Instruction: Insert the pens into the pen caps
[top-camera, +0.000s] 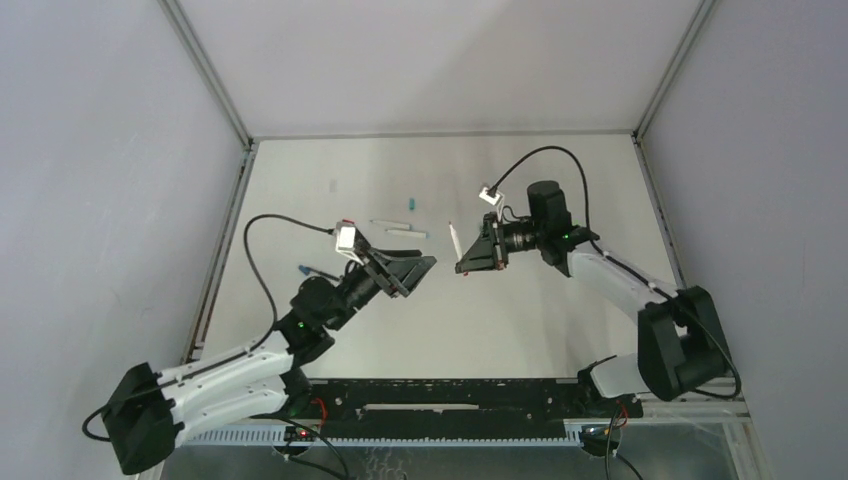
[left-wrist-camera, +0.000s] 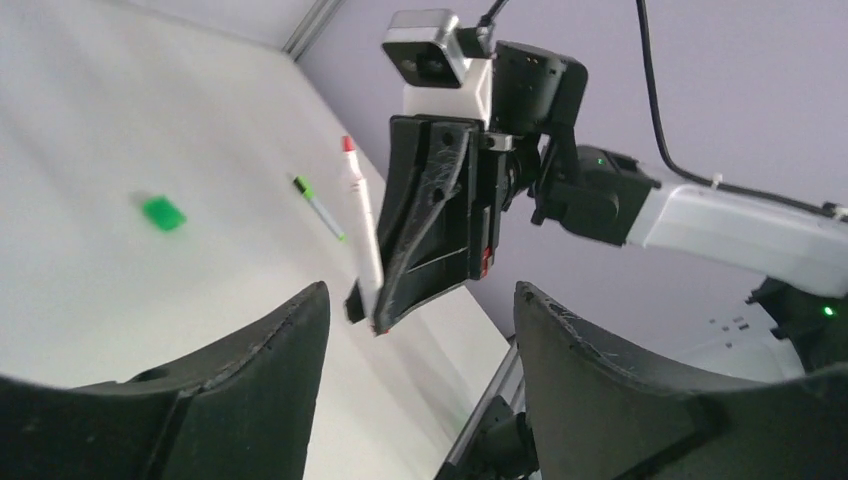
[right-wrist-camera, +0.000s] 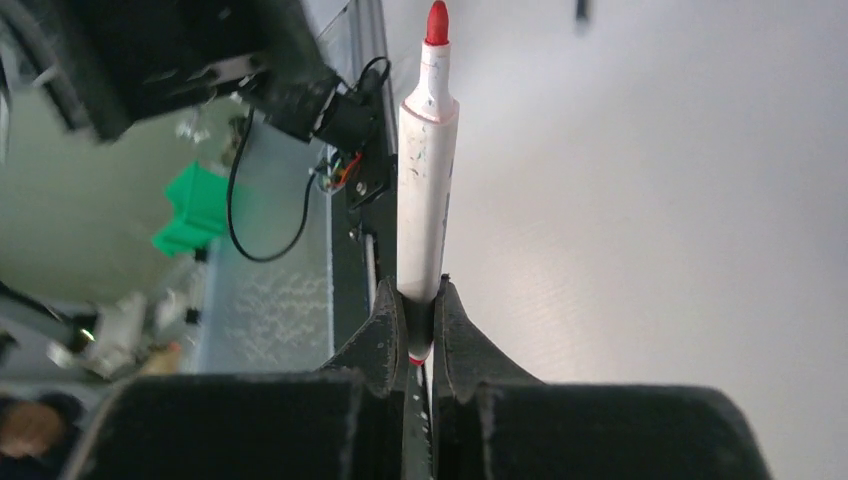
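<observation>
A white pen with a red tip (right-wrist-camera: 425, 170) stands nearly upright, tip up and uncapped. My right gripper is shut on its lower end; the same pen (top-camera: 454, 240) shows in the top view. Facing it from the left, my left gripper (top-camera: 425, 278) stands open, clear of the pen. The left wrist view shows the left fingers (left-wrist-camera: 285, 350) wide apart, with my right gripper and the pen in view beyond them. On the table lie two pale pens (top-camera: 390, 224), a small blue piece (top-camera: 411, 203) like a cap, and a small green piece (left-wrist-camera: 163, 213).
Farther right lies a white pen with a green end (left-wrist-camera: 322, 212). A dark, blue-ended pen (top-camera: 318, 271) lies beside my left arm, which covers part of the table. The front middle of the table (top-camera: 460, 340) is bare.
</observation>
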